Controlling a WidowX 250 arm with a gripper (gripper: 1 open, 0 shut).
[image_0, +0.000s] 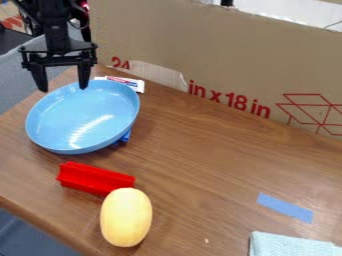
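My black gripper (62, 80) hangs at the upper left, its two fingers spread open over the back rim of a light blue plate (82, 120), with nothing visible between them. The plate lies on the wooden table (201, 170). A red angular block (95, 179) lies in front of the plate, and a yellow oval object (126, 217) is nearer the bottom edge. Something small and blue (123, 138) peeks out under the plate's right side.
A cardboard wall (227, 55) borders the back. A white package (131, 83) lies behind the plate. A blue tape strip (285, 209) and pale cloth (287, 246) are at lower right. The table's middle and right are otherwise clear.
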